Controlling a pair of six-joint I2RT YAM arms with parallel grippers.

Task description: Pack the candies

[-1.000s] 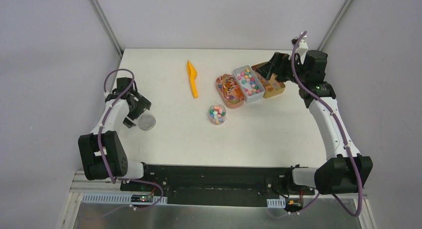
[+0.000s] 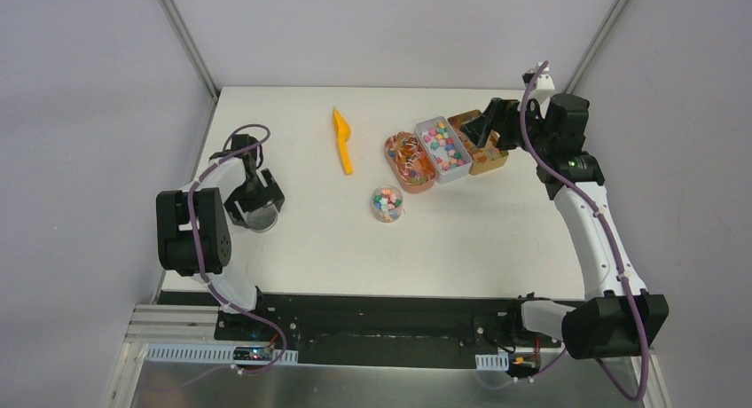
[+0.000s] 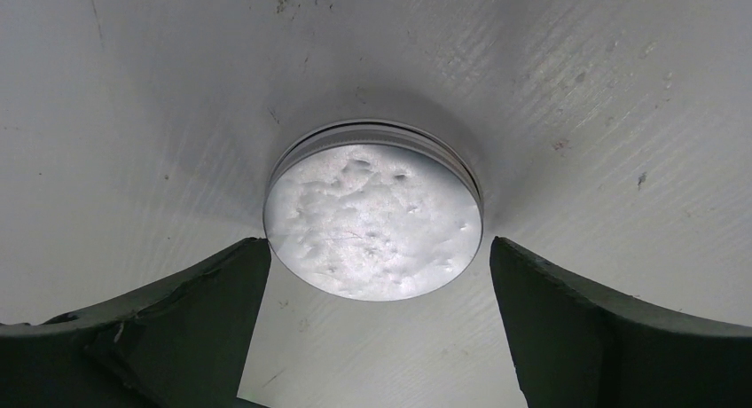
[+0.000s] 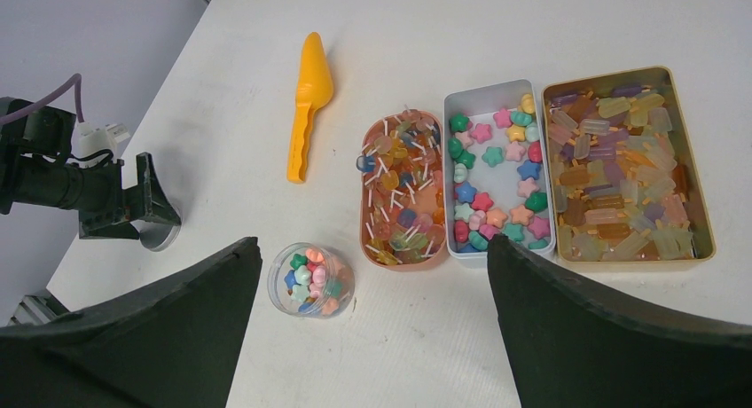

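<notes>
A silver metal lid (image 3: pixel 372 222) lies on the table, with my left gripper open around it, fingertips at either side. A clear jar (image 2: pixel 387 204) of star-shaped candies stands mid-table. Candies also fill an orange tray (image 4: pixel 401 253) with lollipops, a white tray (image 4: pixel 488 259) with stars, and a gold tray (image 4: pixel 630 259) with translucent pieces. My right gripper is open above the table near the trays, nothing between its fingers.
A yellow scoop (image 4: pixel 312 89) lies at the back middle. The front and centre-right of the table (image 2: pixel 479 248) are clear. Walls border both sides.
My left gripper has moved rightward to come over the lid. The right arm has shifted slightly toward the front and right.
</notes>
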